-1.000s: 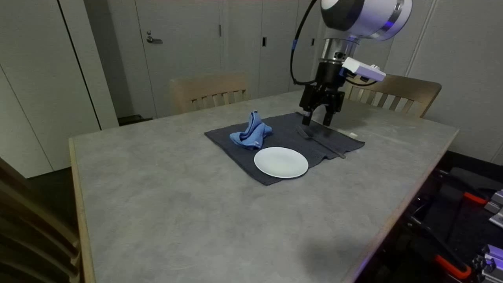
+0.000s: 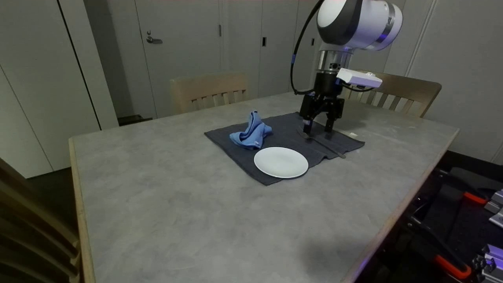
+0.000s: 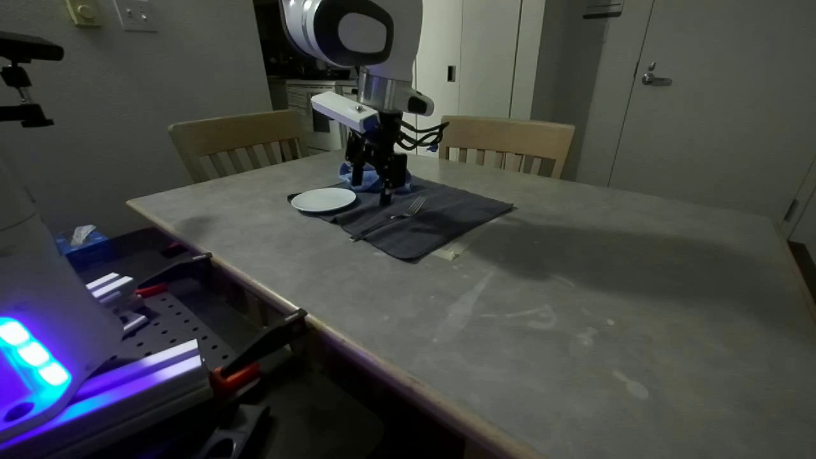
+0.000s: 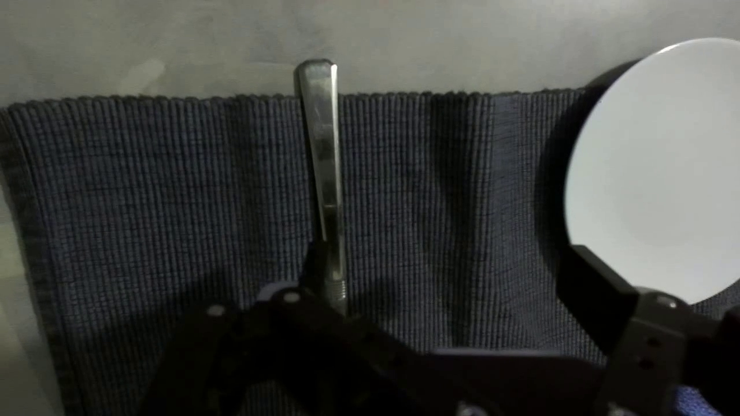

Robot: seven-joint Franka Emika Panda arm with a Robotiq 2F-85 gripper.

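A metal fork [image 2: 332, 149] lies on the dark placemat [image 2: 283, 123], its handle end reaching past the mat's edge. From the wrist, the fork's handle [image 4: 323, 149] runs upright, and one finger [image 4: 317, 267] covers its lower part, so the tines are hidden there. My gripper [image 2: 318, 128] is low over the mat by the fork, open, fingers wide apart and nothing held. Whether the near finger touches the fork, I cannot tell. On the mat's front corner sits a white plate [image 2: 281, 162]. A crumpled blue cloth [image 2: 253, 133] rests behind the plate.
Bare grey tabletop [image 2: 179, 203] spreads widely in front of and left of the mat. Wooden chairs [image 2: 210, 89] stand along the far side. Clamps with red handles [image 2: 452, 267] are beside the table's right edge.
My gripper has come down toward the mat and slightly left in exterior view 1, its fingers still apart. The fork, plate and cloth have not visibly moved.
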